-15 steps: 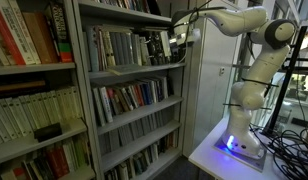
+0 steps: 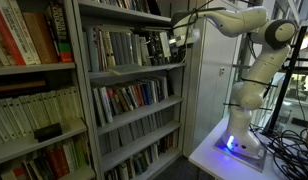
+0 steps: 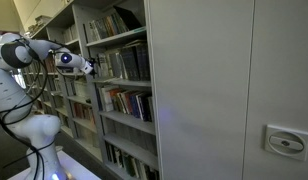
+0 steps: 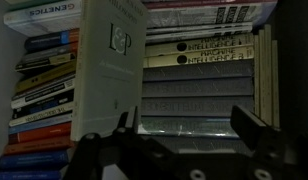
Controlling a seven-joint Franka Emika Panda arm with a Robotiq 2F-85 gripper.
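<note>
My gripper is open in the wrist view, its two dark fingers apart along the lower edge with books behind the gap. Grey volumes (image 4: 199, 87) fill the middle of that view, beside cream-spined ones (image 4: 199, 46). To their left a pale book with "Philosophy" on its cover (image 4: 109, 60) shows its front face. In exterior view 1 the gripper (image 2: 175, 44) is raised at the upper shelf, close to the row of books (image 2: 119, 47). Exterior view 2 shows the gripper (image 3: 92, 68) near the bookcase as well. Contact with any book cannot be made out.
A tall grey bookcase (image 2: 85, 75) holds several rows of books. Coloured spines (image 4: 44, 105) are packed at the wrist view's left. The arm's base (image 2: 244, 140) stands on a white table (image 2: 209, 158); loose cables (image 2: 289, 150) lie beside it. A pale wall panel (image 3: 199, 90) adjoins the bookcase.
</note>
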